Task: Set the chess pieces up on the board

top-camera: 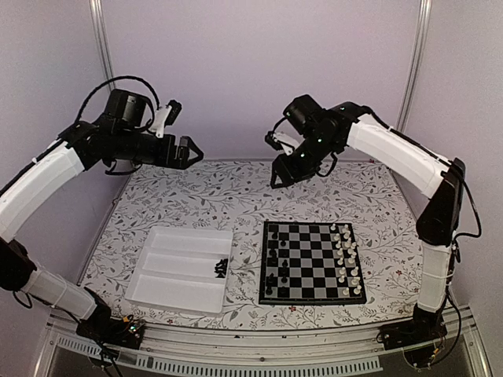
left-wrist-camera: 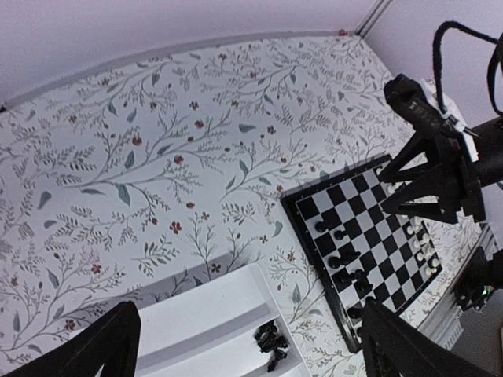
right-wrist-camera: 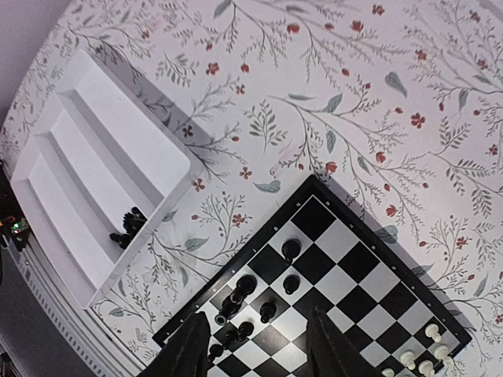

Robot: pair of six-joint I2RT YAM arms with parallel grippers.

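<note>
The chessboard [top-camera: 312, 264] lies right of centre, white pieces [top-camera: 341, 276] along its right side and black pieces [right-wrist-camera: 290, 250] along its left. Several loose black pieces [top-camera: 221, 267] lie in a compartment of the white tray [top-camera: 177, 287]. My left gripper [top-camera: 185, 157] is raised above the tray's far side, open and empty. My right gripper [top-camera: 280, 174] hangs above and beyond the board's far left corner; in its own wrist view its fingers are apart over the board, with nothing visible between them.
The floral tabletop [top-camera: 204, 188] is clear behind tray and board. Walls stand at both sides and at the back.
</note>
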